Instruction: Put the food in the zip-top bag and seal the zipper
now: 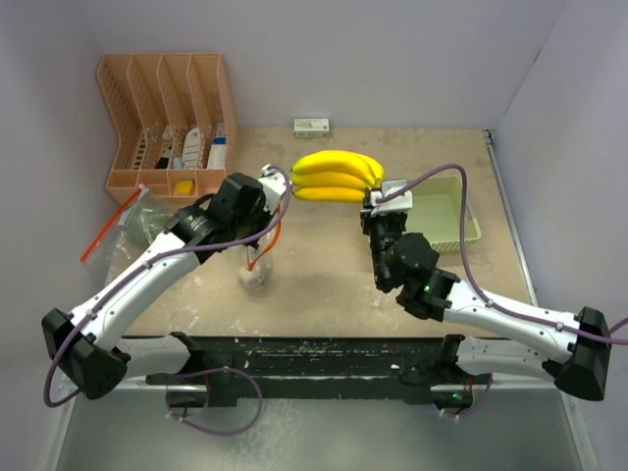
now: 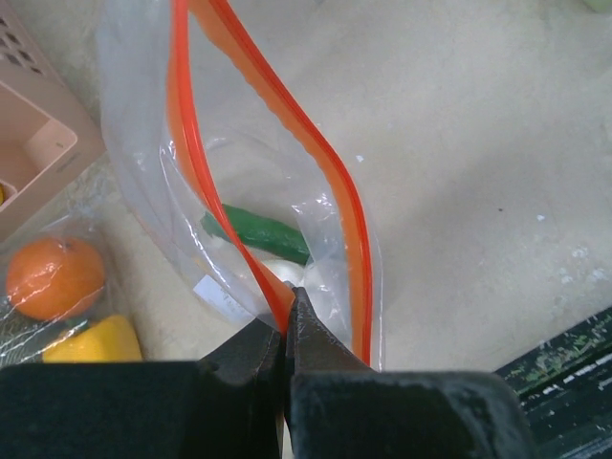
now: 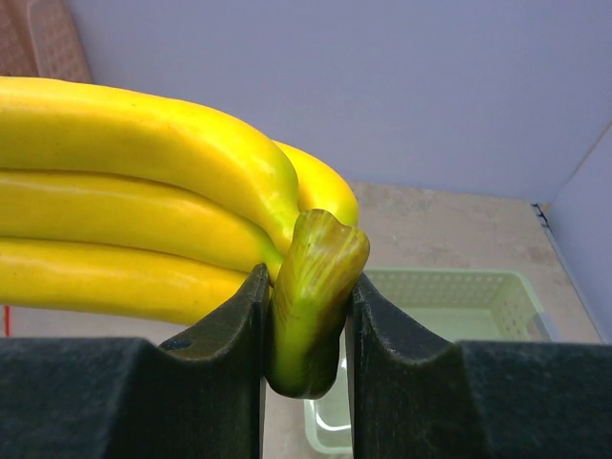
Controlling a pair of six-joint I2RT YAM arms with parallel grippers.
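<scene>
A bunch of plastic-looking bananas hangs in the air above the table, pointing left toward the open bag. My right gripper is shut on its greenish stem, one finger on each side. The clear zip top bag stands mouth-up at left centre, partly hidden by the left arm. My left gripper is shut on the orange zipper edge of that bag, whose mouth gapes open beyond the fingers. Down inside it show a green cucumber-like piece and something white.
A second clear bag with an orange zipper lies at far left, holding an orange fruit and a yellow item. Behind it stands a peach rack. A pale green basket is at right; a small box sits at the back.
</scene>
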